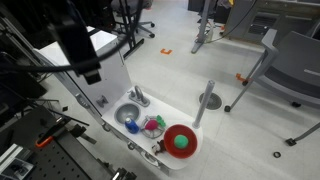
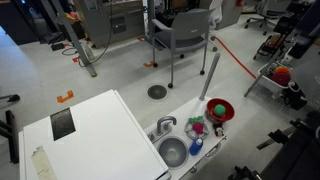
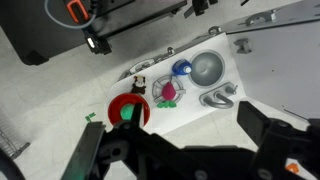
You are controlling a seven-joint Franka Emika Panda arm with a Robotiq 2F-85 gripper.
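Observation:
In the wrist view, my gripper is open, its dark fingers far apart and no object visible between them. It hangs above a small white counter. A red bowl (image 1: 190, 132) with a green round item (image 1: 181, 142) inside sits at the counter's end. Beside it is a wire rack (image 3: 157, 91) holding a pink item (image 3: 168, 91) and a green one (image 3: 167, 104). A blue item (image 3: 181, 67) stands between rack and sink (image 3: 208, 68). A small dark-and-brown figure (image 3: 138, 85) lies near the bowl.
A grey faucet (image 1: 139, 96) rises behind the sink. The tall white cabinet (image 2: 95, 140) adjoins the counter, and an upright grey post (image 1: 205, 102) stands at its back edge. A grey chair (image 1: 285, 75) stands beyond open floor. The dark table (image 1: 60, 155) is in front.

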